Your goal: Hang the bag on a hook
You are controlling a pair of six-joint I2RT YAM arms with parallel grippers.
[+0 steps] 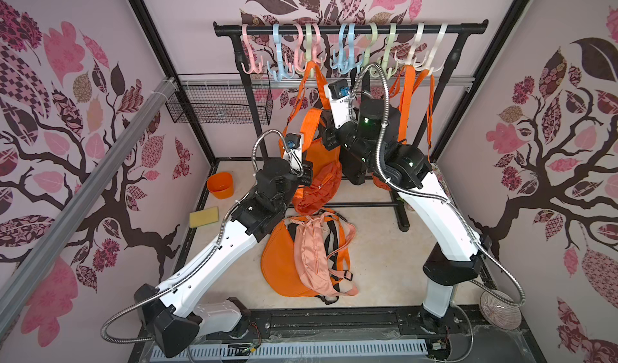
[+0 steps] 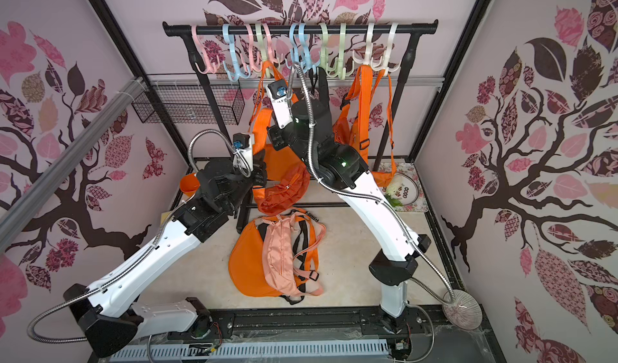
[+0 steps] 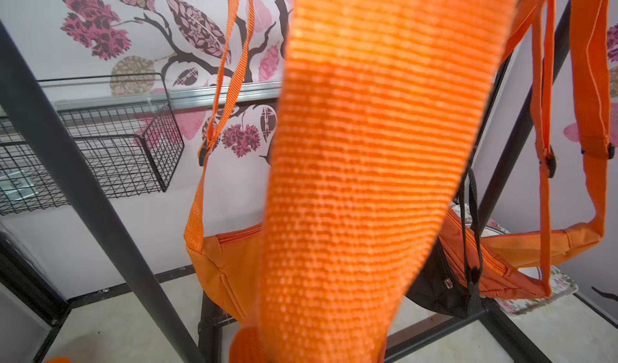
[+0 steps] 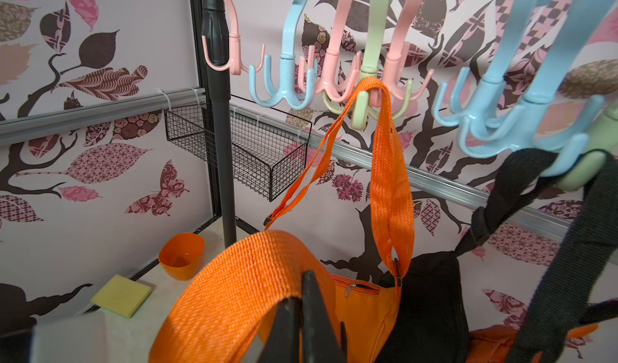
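An orange strap [image 1: 310, 129] runs up to my right gripper [image 1: 329, 138], which is shut on it. In the right wrist view the strap [image 4: 248, 269] arches left from the dark fingers [image 4: 316, 324]. Below hangs its red-orange bag [image 1: 322, 186], in front of the rack and above the floor. Beside the strap's lower part is my left gripper [image 1: 308, 171], shut, with nothing seen between its fingers. A broad strap [image 3: 379, 157] fills the middle of the left wrist view and the fingertips are hidden there. Several coloured hooks line the bar, including a light blue hook [image 4: 286, 73].
Another orange strap [image 4: 392, 182] hangs on a green hook [image 4: 373, 41]. A black bag [image 4: 431, 298] and more orange straps [image 1: 405, 102] hang farther right. An orange and pink backpack [image 1: 309, 253] lies on the floor. The left pink hook [image 1: 251, 57] is bare.
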